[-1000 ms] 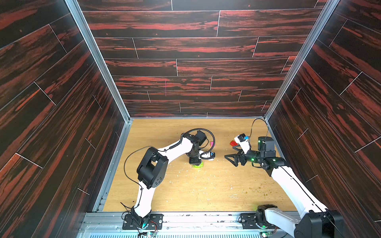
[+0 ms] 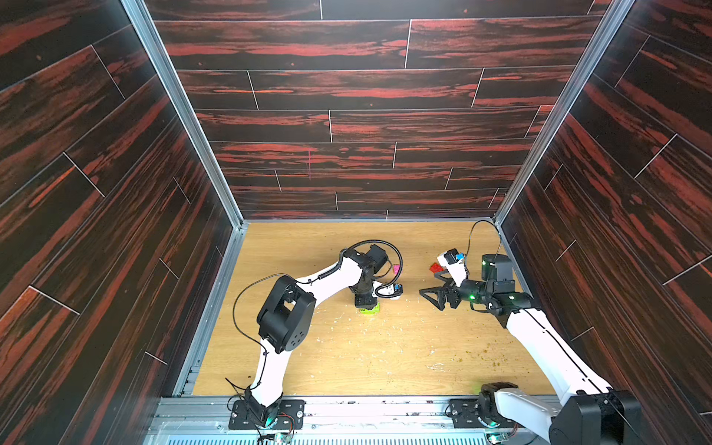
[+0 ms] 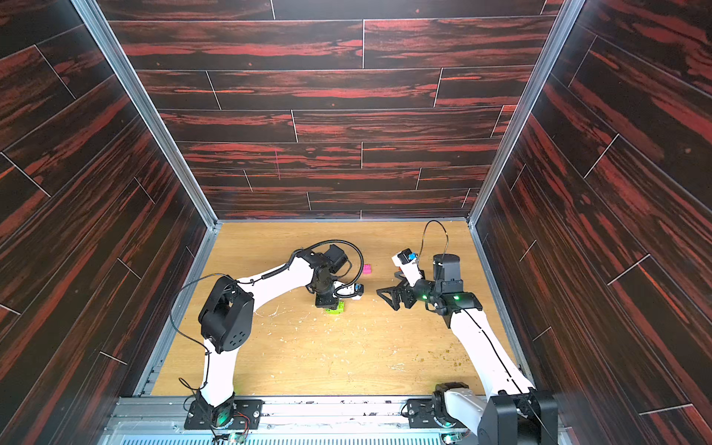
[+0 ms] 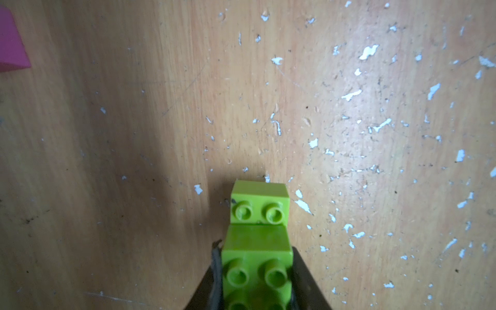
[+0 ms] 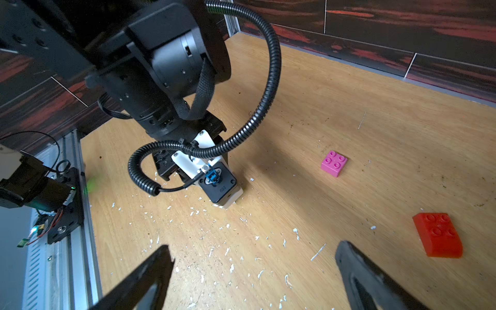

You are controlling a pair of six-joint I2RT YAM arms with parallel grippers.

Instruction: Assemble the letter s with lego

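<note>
In the left wrist view my left gripper is shut on a green brick [image 4: 256,236], its dark fingers on either side. Another green brick [image 4: 260,204] shows just beyond and lower, touching or very close to the held one; whether they are joined I cannot tell. From above, the green [image 2: 368,309] peeks out below the left gripper near the table's middle. My right gripper stands open above the table, nothing between its fingers. A pink brick [image 5: 334,163] and a larger red brick [image 5: 437,234] lie loose on the table, studs up.
The wooden table [image 2: 415,356] is bare at the front and between the arms. The left arm's cable loop [image 5: 268,93] hangs around its wrist. Dark walls [image 2: 371,159] enclose the back and sides.
Almost nothing differs. The left gripper stays over the green bricks, with at most a very slight shift, and the right arm is practically still.
</note>
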